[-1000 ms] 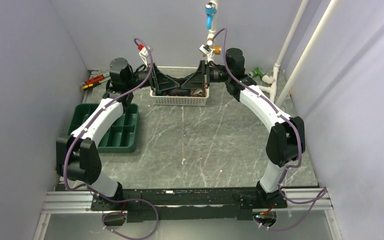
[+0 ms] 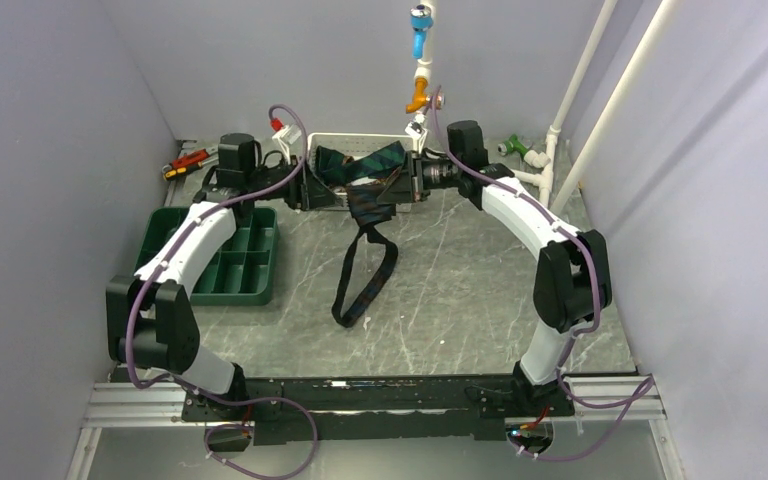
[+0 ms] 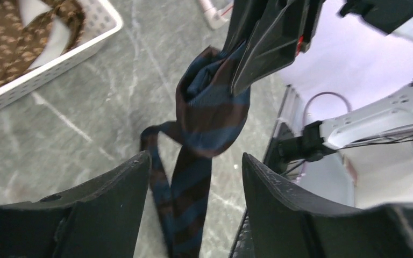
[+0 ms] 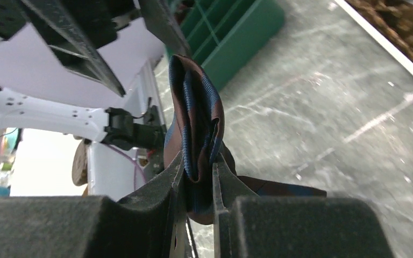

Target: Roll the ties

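A dark striped tie (image 2: 365,295) hangs in the middle between both grippers, its long loop down over the worktop. In the left wrist view its bunched top (image 3: 212,115) is held up by the right gripper, while my left gripper stands open around the strands hanging below it. In the right wrist view the folded tie (image 4: 196,123) rises from between the fingertips of my right gripper, which is closed on it. The left gripper's fingers show beside the tie's top.
A white basket (image 2: 360,140) with more ties stands behind the grippers. A green divided tray (image 2: 260,296) is at the left, pipes (image 2: 550,160) at the back right. The worktop (image 2: 470,300) is otherwise mostly clear.
The tie has come out over the worktop and its loop hangs further toward the front. Both grippers have moved slightly and tilted, revealing more of the bunched tie.
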